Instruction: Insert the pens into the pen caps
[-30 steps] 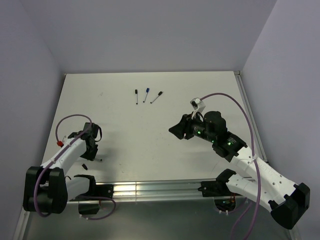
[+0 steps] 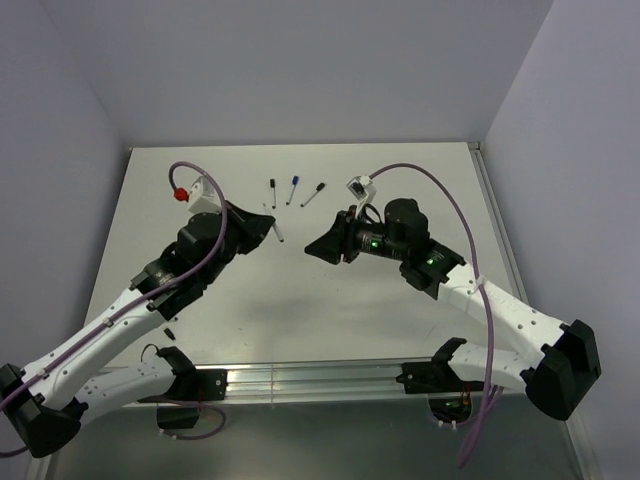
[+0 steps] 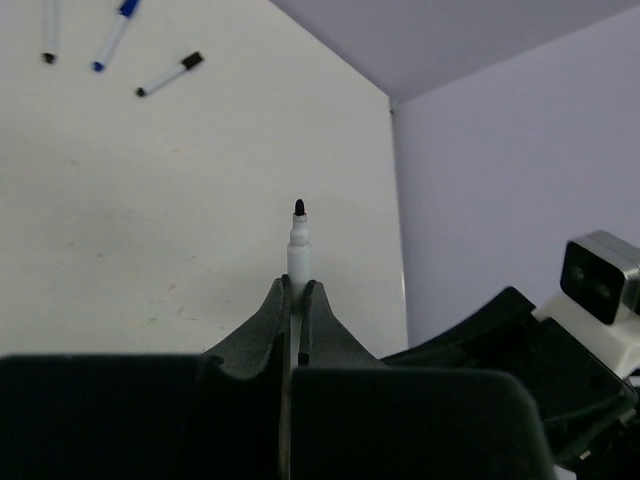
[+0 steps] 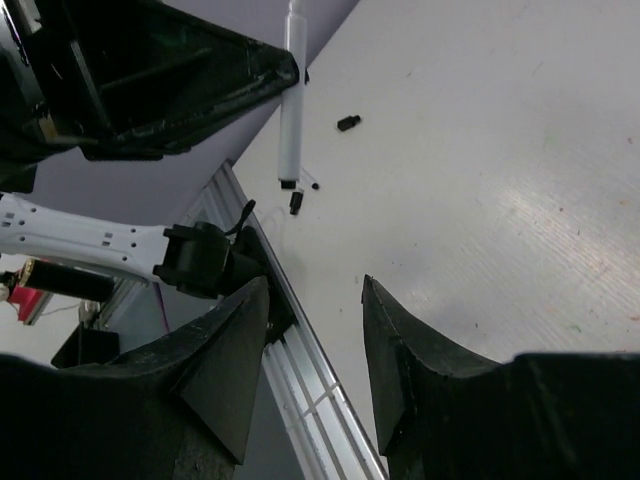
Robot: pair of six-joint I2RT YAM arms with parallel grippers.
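Note:
My left gripper [image 2: 270, 223] is raised over the table, shut on an uncapped white pen [image 3: 299, 262]. The pen's black nib [image 3: 300, 208] points away from the fingers in the left wrist view. Its body [image 4: 291, 130] sticks out on both sides of the left fingertips in the right wrist view, black end lowest. My right gripper [image 2: 325, 252] stands open to the right of the pen, facing it, its fingers empty. Loose black caps [image 4: 348, 122] lie near the table's left front; one cap [image 2: 169, 333] shows there in the top view.
Three more pens lie at the back: a black-capped pen [image 2: 273, 194], a blue-capped pen [image 2: 292, 191] and a slanted black-capped pen [image 2: 313, 195]. The table's middle and right are bare. A metal rail [image 2: 310, 378] runs along the front edge.
From the front left, my left gripper has risen and come to the middle with the pen. The right gripper has shifted a little left and up.

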